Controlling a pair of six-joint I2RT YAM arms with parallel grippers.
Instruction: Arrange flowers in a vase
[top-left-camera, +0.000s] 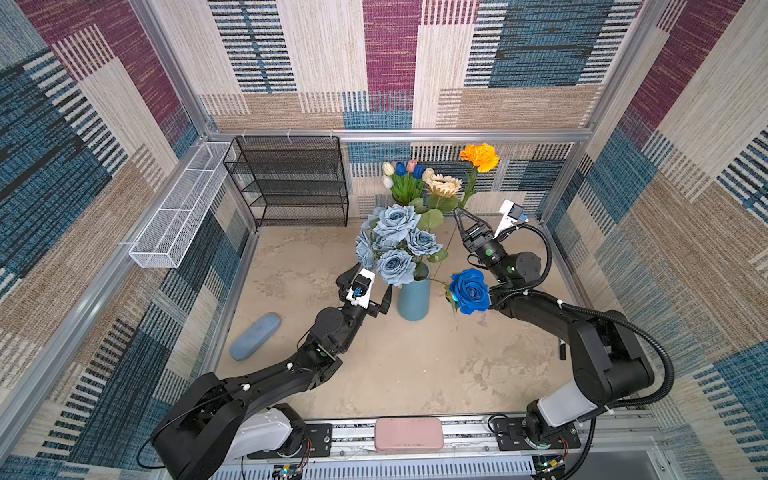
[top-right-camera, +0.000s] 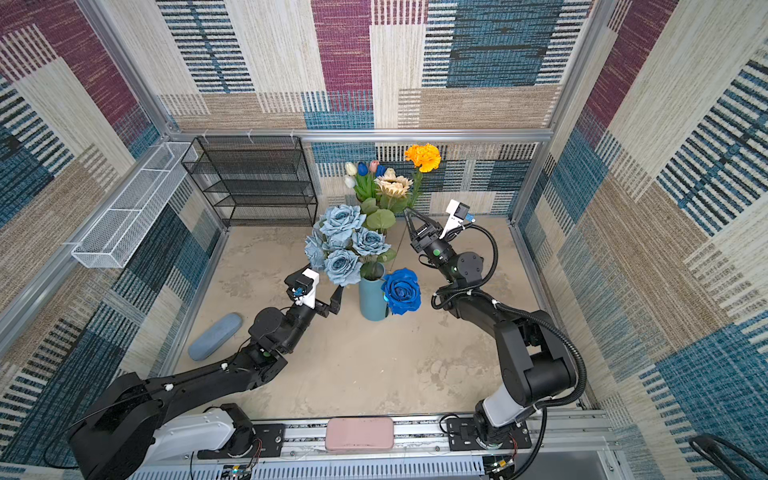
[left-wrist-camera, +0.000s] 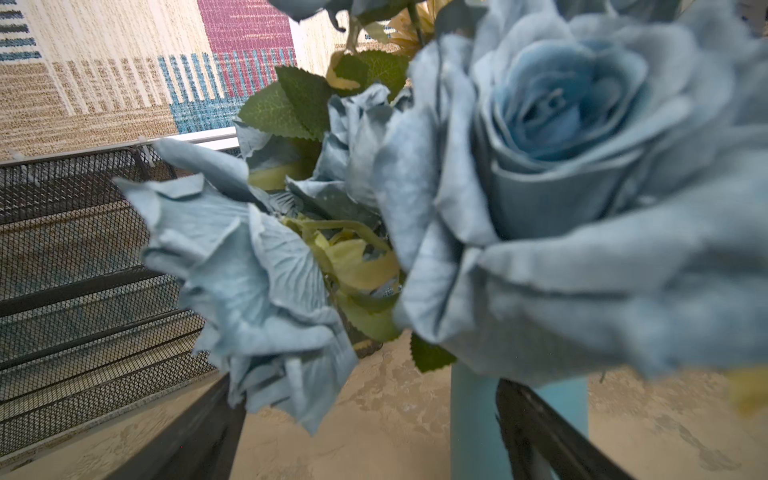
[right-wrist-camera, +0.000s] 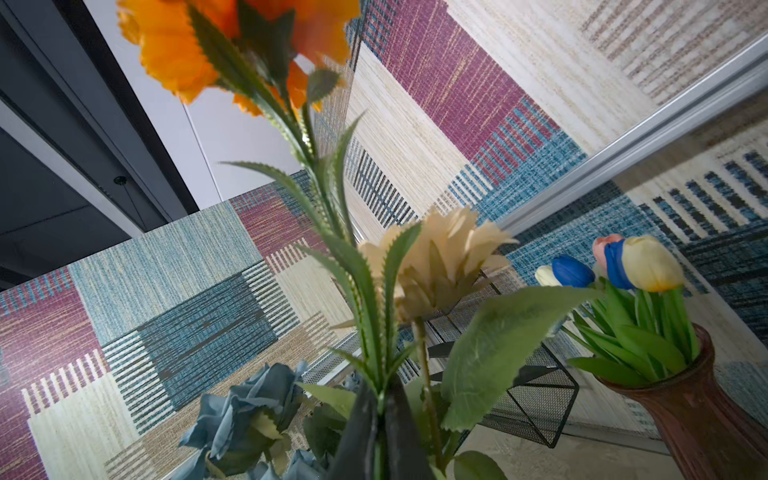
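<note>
The teal vase stands upright mid-table, holding a bunch of dusty-blue roses. A bright blue rose leans over its right side. Behind the roses rises a cream flower; its stem's lower end is hidden. My right gripper is shut on the thin green stem of the orange flower, which points up, behind and right of the vase. Left of the vase, just below the roses, my left gripper is open. In the left wrist view, a drooping rose hangs near the left finger, touching or not cannot be told.
A brown pot of tulips stands at the back. The black wire rack is at the back left, and a white mesh basket hangs on the left wall. A grey-blue case lies front left. The front middle table is clear.
</note>
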